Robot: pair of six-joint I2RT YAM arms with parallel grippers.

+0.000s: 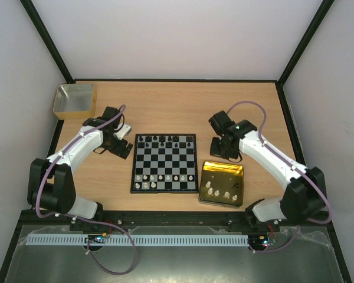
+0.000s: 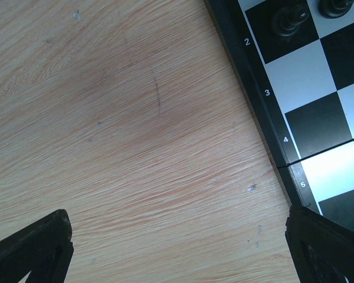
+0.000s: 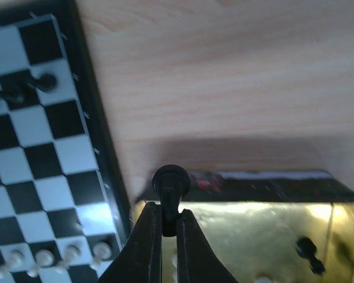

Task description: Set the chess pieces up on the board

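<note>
A black chess piece (image 3: 170, 183) is pinched between the fingertips of my right gripper, base outward, above the tray's far edge. The chessboard (image 1: 166, 156) lies mid-table, with several black pieces (image 1: 162, 139) along its far side and several white pieces (image 1: 159, 177) along its near side. Inside the gold tray (image 3: 242, 224) one more black piece (image 3: 307, 252) lies loose, along with several white ones (image 1: 217, 193). Left of the board, my left gripper stands wide open over bare wood, nothing between its fingers.
The gold tray's raised rim is just right of the board. A second, silver tray (image 1: 74, 98) sits at the back left, looking empty. Bare tabletop (image 1: 224, 94) stretches behind the board and to its right.
</note>
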